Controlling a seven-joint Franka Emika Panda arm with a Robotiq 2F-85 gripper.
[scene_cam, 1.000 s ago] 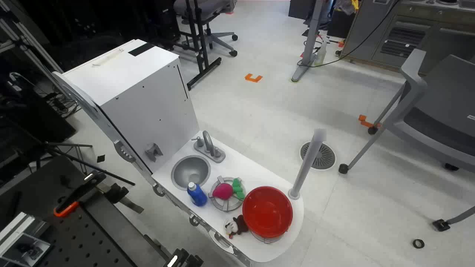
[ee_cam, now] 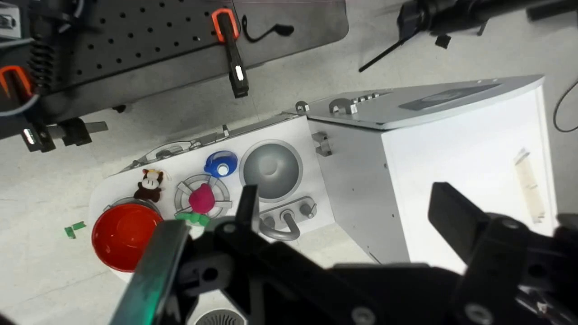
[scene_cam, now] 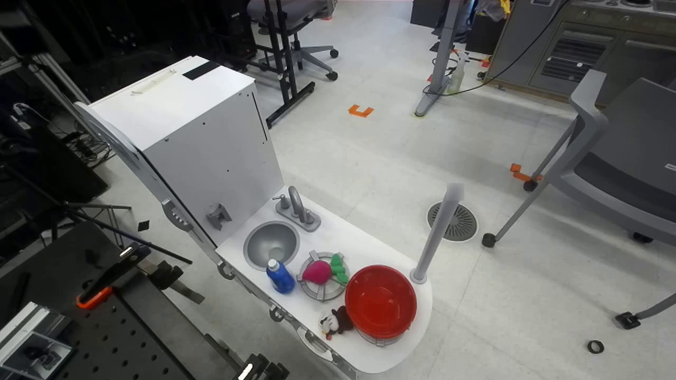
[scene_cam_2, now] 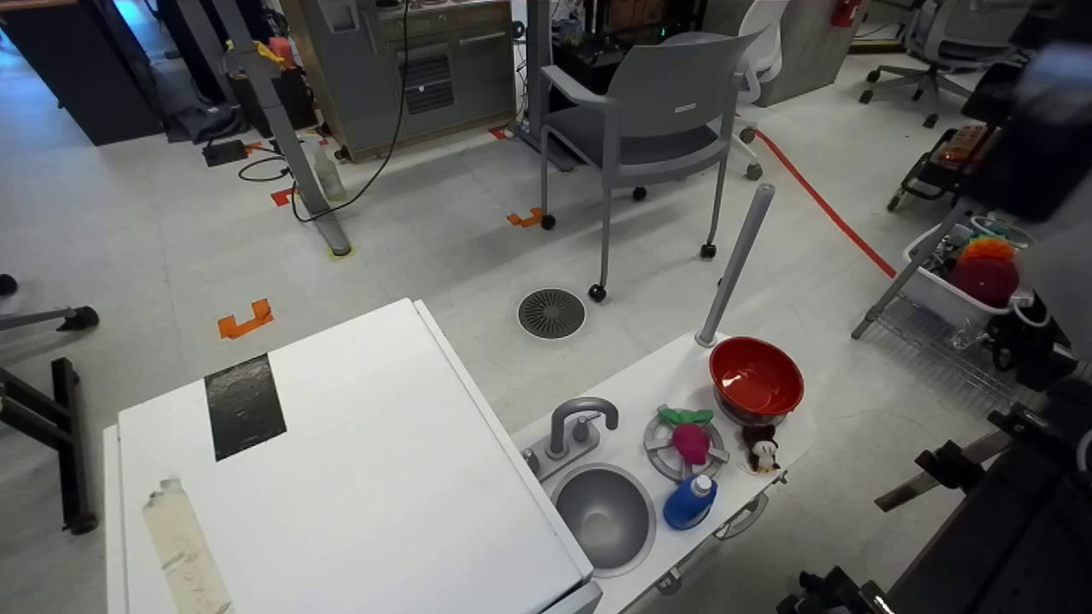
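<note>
My gripper stands open in the wrist view, high above the toy kitchen, with nothing between its widely parted fingers. A red bowl rests at the rounded end of the white counter. Beside it lies a small brown-and-white plush toy. A pink beet-like toy with green leaves is on the grey burner. Between that burner and the round sink, near the counter's front edge, sits a blue bottle with a white cap.
A tall white cabinet rises beside the sink, and a grey faucet stands behind the basin. At the counter's far end is an upright grey post. A dark perforated table faces the kitchen's front across a gap.
A dark shape now covers part of the metal frame in exterior view 1's upper left corner. The objects on the counter have not moved.
</note>
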